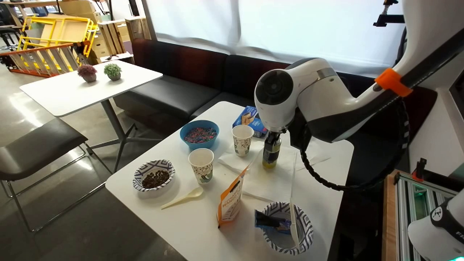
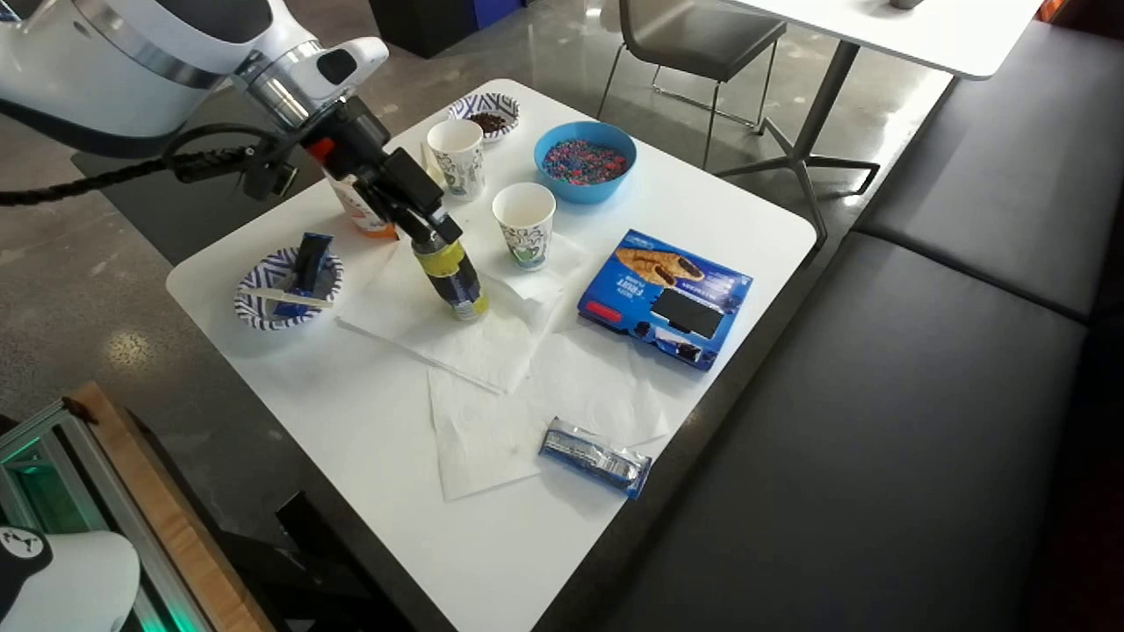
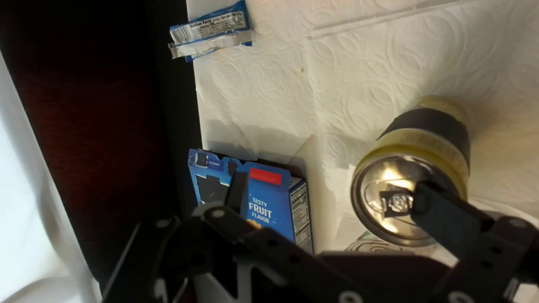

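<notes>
A yellow-and-dark can (image 2: 455, 279) stands on white paper towels (image 2: 474, 353) near the middle of the table. My gripper is open just above the can, its fingers spread wide. In the wrist view, the silver lid of the can (image 3: 391, 194) lies beneath the right-hand finger (image 3: 447, 219) and partly hidden by it. The left-hand finger (image 3: 236, 192) overlaps a blue snack box (image 3: 273, 207) on the table beyond. Nothing is held between the fingers. Whether a fingertip touches the can's top cannot be told.
Two paper cups (image 2: 524, 226) (image 2: 457, 158) and a blue bowl (image 2: 586, 161) stand near the can. An orange pouch (image 1: 230, 200) and a patterned bowl (image 1: 309, 230) with wrappers are toward the front. A wrapped bar (image 2: 595, 458) lies by the bench-side edge.
</notes>
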